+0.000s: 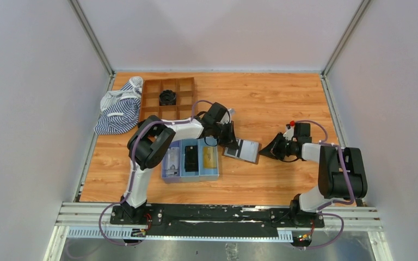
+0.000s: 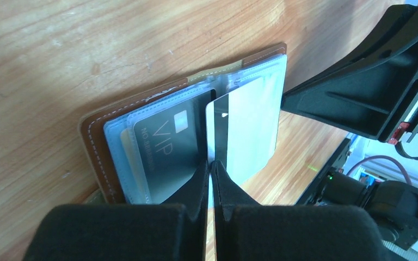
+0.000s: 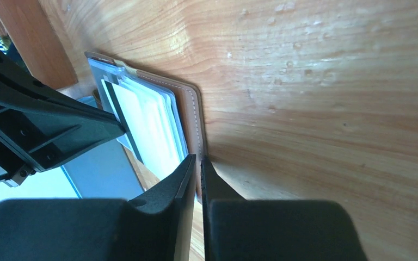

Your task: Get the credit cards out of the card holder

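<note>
The open brown card holder (image 2: 103, 152) lies on the table with blue plastic sleeves. In the left wrist view a dark VIP card (image 2: 163, 141) sits in a sleeve, beside a white card (image 2: 250, 125) with a black stripe. My left gripper is shut, its tips at the white card's left edge; I see nothing clearly held. My right gripper is shut at the holder's right edge (image 3: 193, 119); whether anything thin is between its fingertips is hard to tell.
A blue compartment box (image 1: 190, 173) and a wooden divided tray (image 1: 152, 87) with a dark round object are left of the holder. A striped cloth (image 1: 114, 122) lies far left. The back and front right table are clear.
</note>
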